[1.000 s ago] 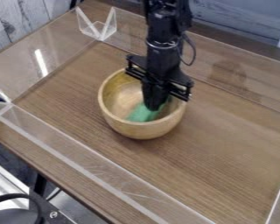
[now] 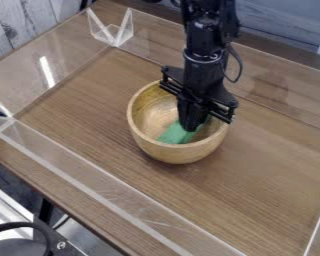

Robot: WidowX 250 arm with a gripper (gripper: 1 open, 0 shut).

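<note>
A black robot arm reaches down from the top into a light wooden bowl (image 2: pixel 160 149) at the centre. Its gripper (image 2: pixel 192 125) is shut, low inside the bowl, over a green object (image 2: pixel 175 133) lying there. Whether anything is between the fingertips is hidden by the dark gripper body.
A clear plastic holder (image 2: pixel 111 30) stands at the upper left. The wooden table (image 2: pixel 89 190) is mostly bare around the bowl. Black equipment (image 2: pixel 23 240) sits at the lower left corner.
Since a second ago the gripper and bowl have shifted right and slightly down.
</note>
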